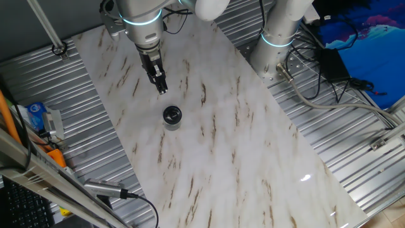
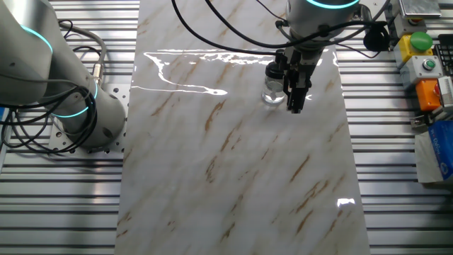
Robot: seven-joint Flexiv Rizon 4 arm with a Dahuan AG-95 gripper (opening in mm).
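A clear jar with a black lid (image 1: 172, 114) stands upright on the marble-patterned tabletop (image 1: 215, 152). Just beside its lid in the first exterior view, toward the arm, is my black gripper (image 1: 162, 92), pointing downward. Its fingertips look close together there, but whether they are open or shut is not clear. From the second exterior view, the gripper (image 2: 294, 110) stands in front and to the right of the jar's clear body (image 2: 272, 94), hiding part of it. Nothing shows between the fingers.
The rest of the tabletop (image 2: 233, 184) is bare. Slatted metal flooring (image 1: 335, 145) runs along its sides. The robot's base column (image 1: 276, 47) with loose cables stands beside one long edge. A green push-button (image 2: 421, 41) and boxes sit off the opposite side.
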